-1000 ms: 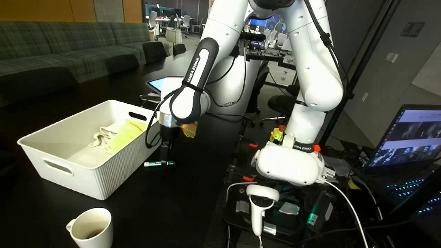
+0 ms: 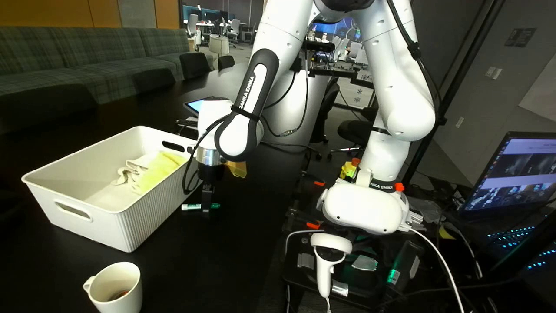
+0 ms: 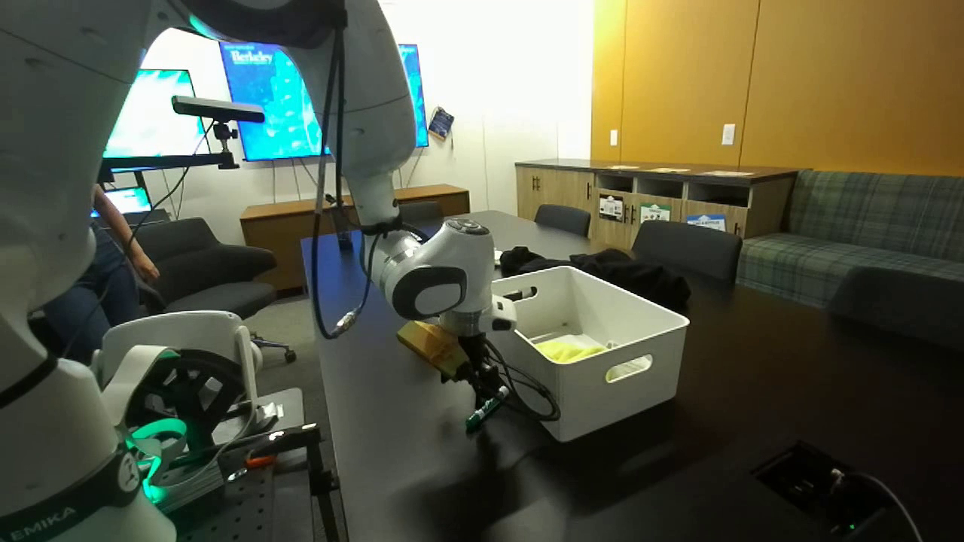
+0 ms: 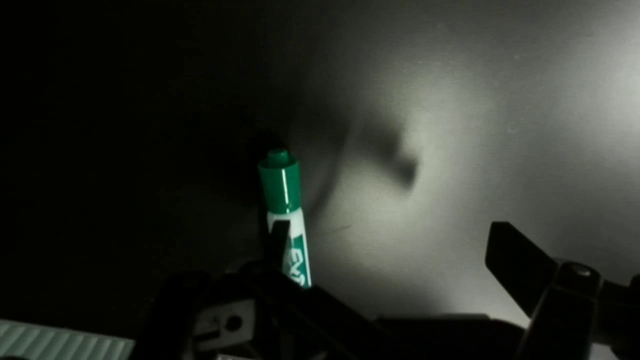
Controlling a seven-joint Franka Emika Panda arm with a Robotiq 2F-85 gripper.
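A green-capped white marker (image 4: 283,189) lies on the dark table. In the wrist view my gripper is open, its fingers wide apart. One of the fingers (image 4: 277,243) overlaps the marker's white barrel at the left; the other stands over bare table at the right. Exterior view 1 has the gripper (image 2: 206,208) low at the table, hiding part of the marker (image 2: 191,206). The marker (image 3: 488,408) also shows at the fingers in exterior view 2. Whether a finger touches it, I cannot tell.
Close beside the gripper stands a white bin (image 2: 125,221) holding a yellow and white cloth (image 2: 159,169). A white mug (image 2: 117,289) is at the table's near end. Bare table lies between the gripper and the table edge on the robot's side.
The gripper has come slightly lower and a little towards the viewer in exterior view 1, now covering more of the marker. Marker, bin and mug look unmoved.
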